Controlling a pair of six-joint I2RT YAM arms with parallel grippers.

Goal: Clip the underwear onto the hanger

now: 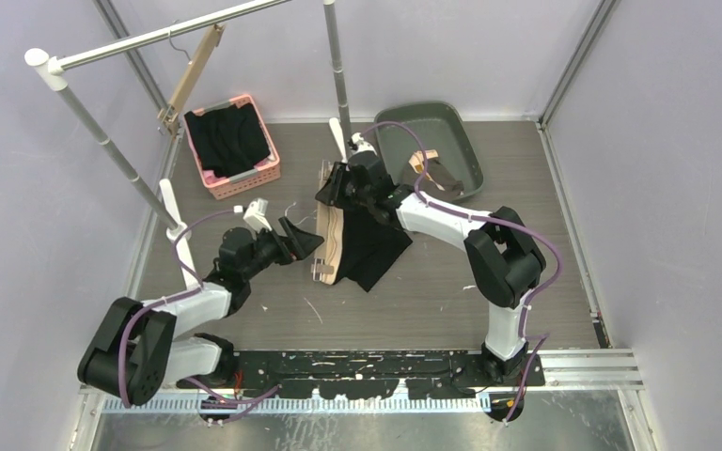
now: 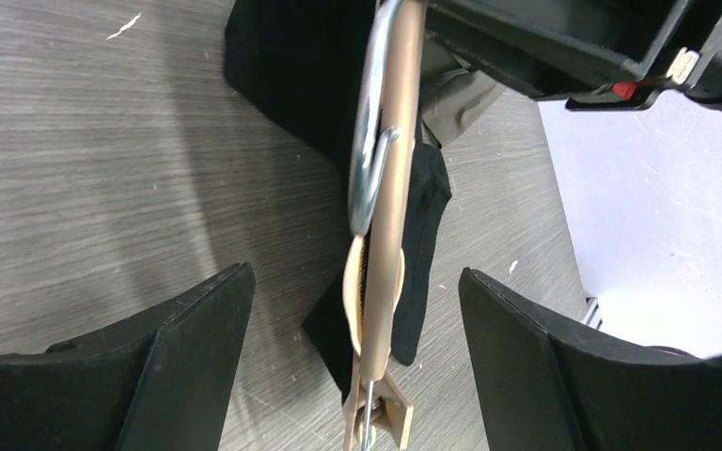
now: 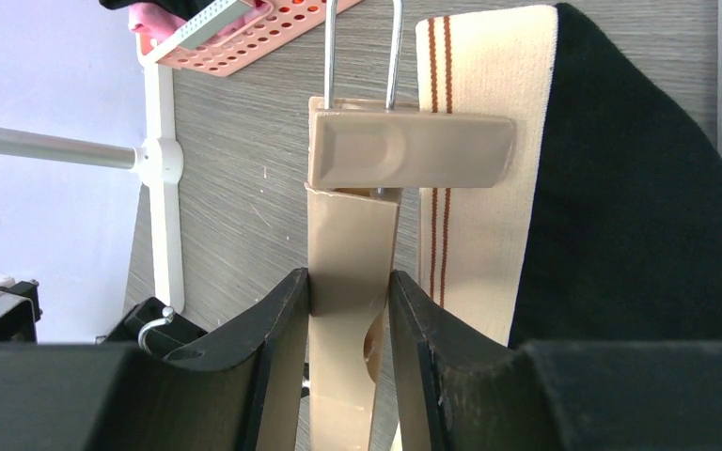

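Note:
The black underwear (image 1: 376, 249) with a cream waistband (image 3: 470, 244) lies on the floor. Along its waistband sits a wooden hanger (image 1: 323, 230) with metal hook and clips (image 3: 409, 150). My right gripper is shut on the hanger's wooden bar near its upper end in the top view. My left gripper stands open just left of the hanger; in the left wrist view the bar runs between its spread fingers, and whether they touch it cannot be told.
A pink basket (image 1: 269, 164) with dark clothes is at the back left, a grey bin (image 1: 414, 127) at the back right. A rack (image 1: 105, 144) with another hanger (image 1: 193, 70) stands left. The floor at front right is clear.

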